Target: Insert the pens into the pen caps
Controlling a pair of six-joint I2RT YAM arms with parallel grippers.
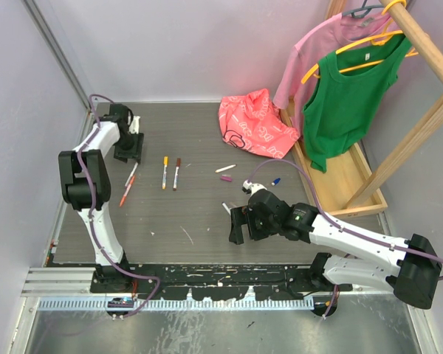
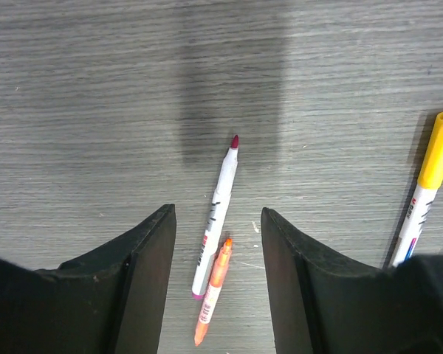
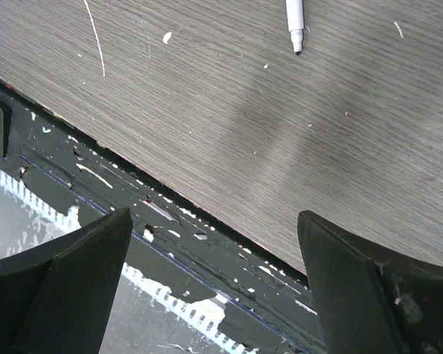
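Observation:
My left gripper is open above a white pen with a dark pink tip (image 2: 217, 210) and an orange pen (image 2: 212, 295), nothing held. A yellow-capped marker (image 1: 165, 172) and a brown-capped one (image 1: 177, 173) lie mid-left. Loose purple (image 1: 226, 178) and blue (image 1: 276, 181) caps lie right of centre, near a white pen piece (image 1: 226, 167). My right gripper (image 1: 237, 225) is open low over the front of the table; another white pen (image 3: 294, 22) lies beyond its fingers in the right wrist view.
A coral cloth bag (image 1: 257, 122) sits at the back. A wooden rack (image 1: 365, 192) with hanging garments stands on the right. The table's front edge (image 1: 207, 264) is below the right gripper. The middle of the table is largely clear.

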